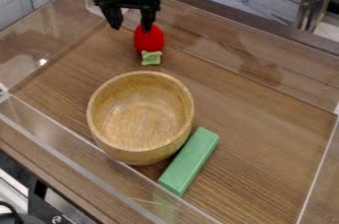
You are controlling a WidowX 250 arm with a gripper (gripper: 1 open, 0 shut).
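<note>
My gripper (pixel 127 16) is at the top of the view, dark, with its fingers apart and pointing down. Just to its lower right a red strawberry-like object (pixel 149 38) with a small light green tip (pixel 151 57) lies on the wooden surface. I cannot tell whether a finger touches it. A large tan bowl (pixel 141 117) sits in the lower middle. A green rectangular block (pixel 188 161) lies diagonally at its lower right.
The wooden surface (pixel 265 119) is clear on the right and at the left of the bowl. A raised edge runs along the top right, and a clear rim along the left and bottom.
</note>
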